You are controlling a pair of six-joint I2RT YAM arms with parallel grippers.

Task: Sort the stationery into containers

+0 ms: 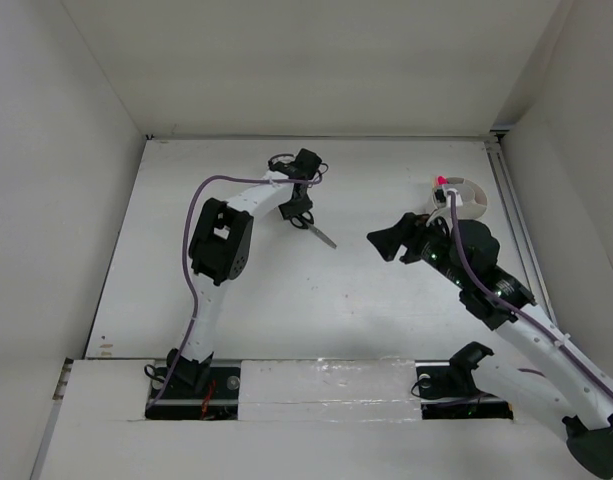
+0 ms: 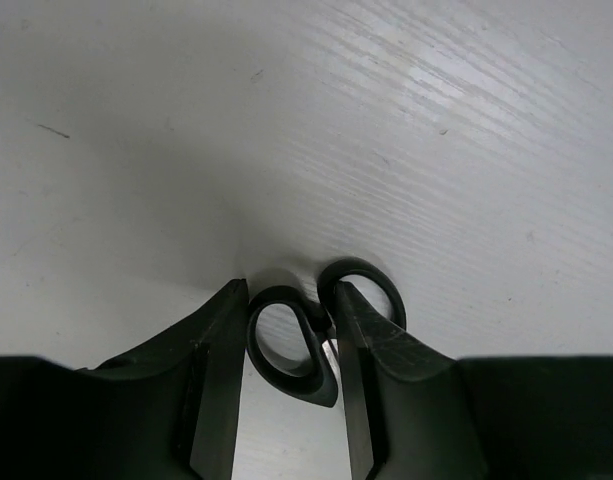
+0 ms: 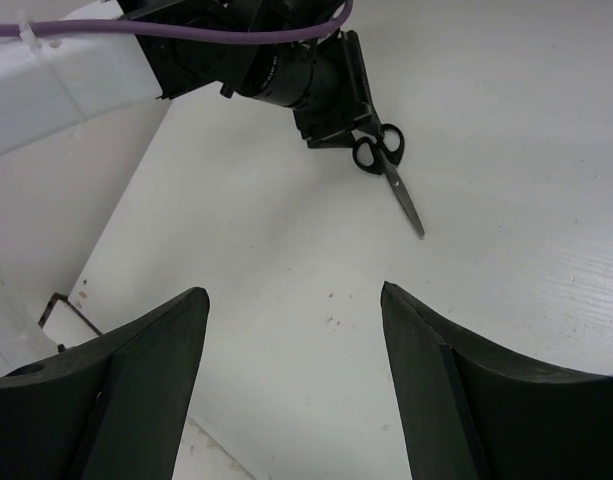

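Black-handled scissors (image 1: 321,237) are held in my left gripper above the white floor left of centre, blades toward the lower right in the top view. My left gripper is right at their handle loops (image 2: 291,380), fingertips partly closed around them; whether it grips them firmly is unclear. In the right wrist view the scissors (image 3: 406,205) show beside the left gripper. My right gripper (image 1: 386,245) stands open at the right, nothing between its fingers.
A round light container (image 1: 473,200) with pink and other small items sits at the back right, partly behind the right arm. The middle of the floor (image 1: 336,300) is clear. Walls (image 1: 56,250) enclose the sides and back.
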